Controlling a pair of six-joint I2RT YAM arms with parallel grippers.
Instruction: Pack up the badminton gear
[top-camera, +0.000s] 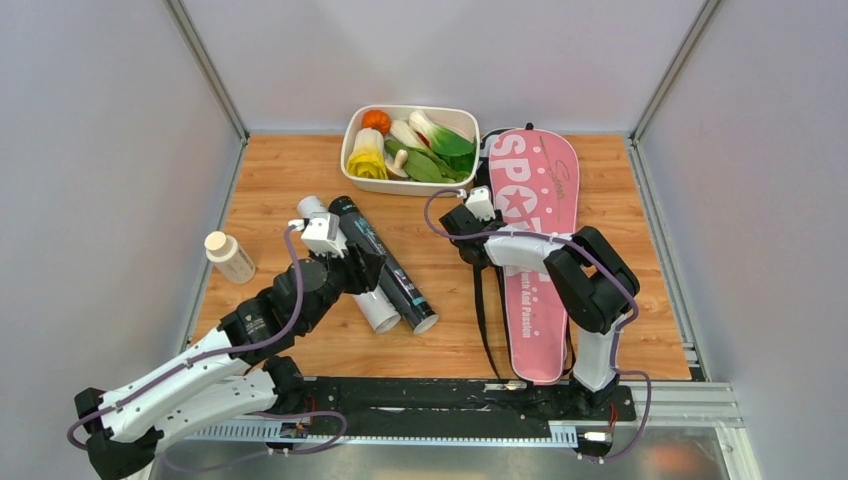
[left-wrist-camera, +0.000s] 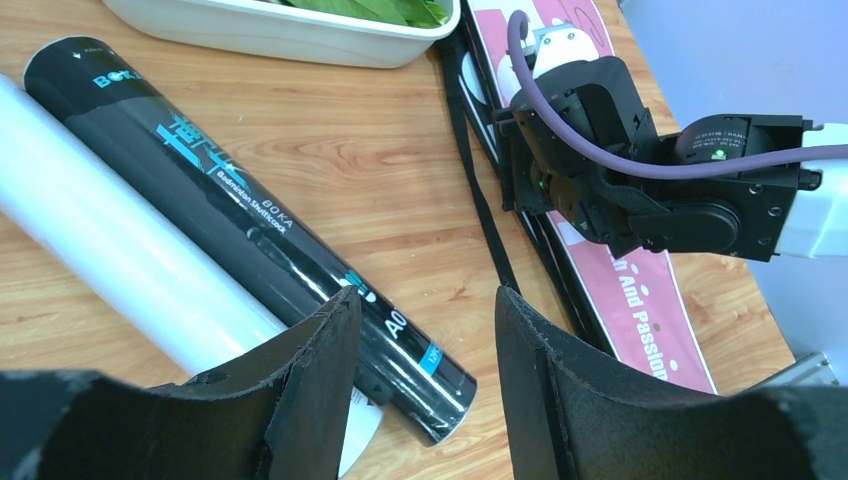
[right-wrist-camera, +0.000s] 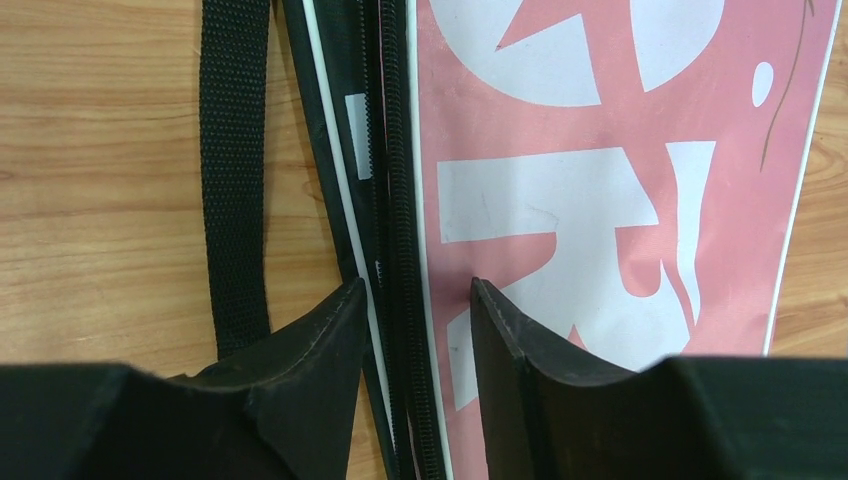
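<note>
On the right of the table lies the pink racket bag (top-camera: 535, 320), black straps along its left side. My right gripper is at the bag's zipped left edge, its fingers parted either side of the zipper's edge. A black shuttlecock tube (left-wrist-camera: 250, 220) and a white tube (left-wrist-camera: 140, 250) lie side by side left of the bag. My left gripper is open above their lower ends, with nothing held between its fingers.
A white tub (top-camera: 410, 190) of vegetables stands at the back centre, beside the bag. A small white bottle (top-camera: 233, 260) is at the far left. Bare wood shows between tubes and bag.
</note>
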